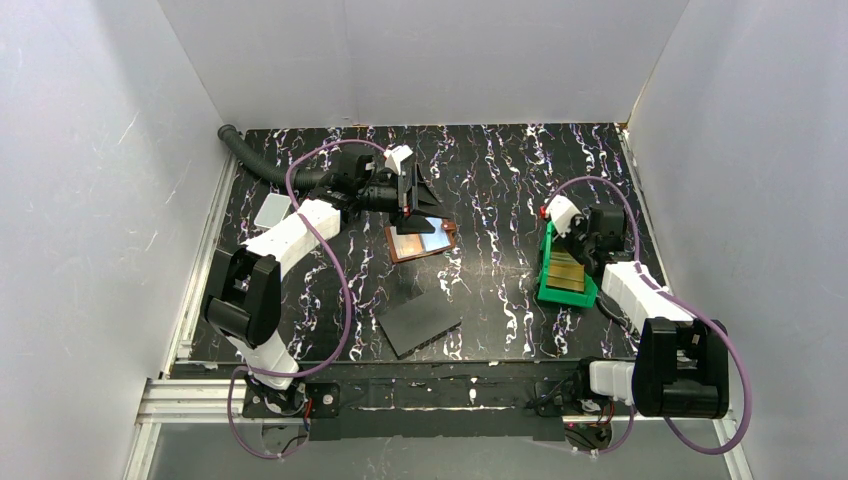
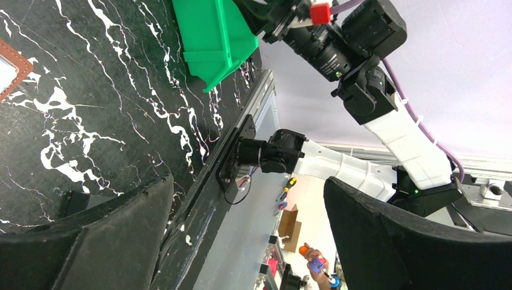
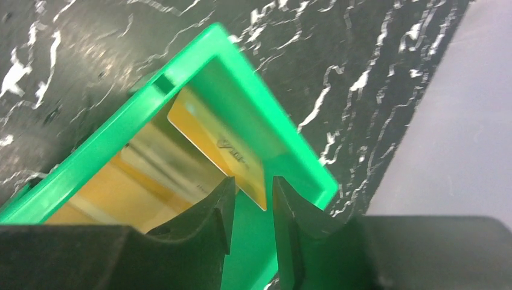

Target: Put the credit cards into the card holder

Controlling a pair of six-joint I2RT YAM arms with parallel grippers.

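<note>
Below my left gripper [image 1: 433, 219] lies the open brown card holder [image 1: 407, 256], with pale and blue inserts showing. That gripper's fingers [image 2: 121, 235] stand wide open with nothing between them. At the right, a green tray [image 1: 541, 288] holds several gold-coloured credit cards [image 1: 566, 277]. In the right wrist view, one yellow card [image 3: 217, 136] leans up near the tray's end wall, apart from the others. My right gripper is over the tray, its fingers part open, with the card's near corner showing in the gap; no grip on it shows.
A dark grey flat panel [image 1: 420, 322] lies at the front middle. The white rounded plate [image 1: 272, 210] and black hose [image 1: 262, 163] are at the left. Bare marble table spans the space between holder and tray.
</note>
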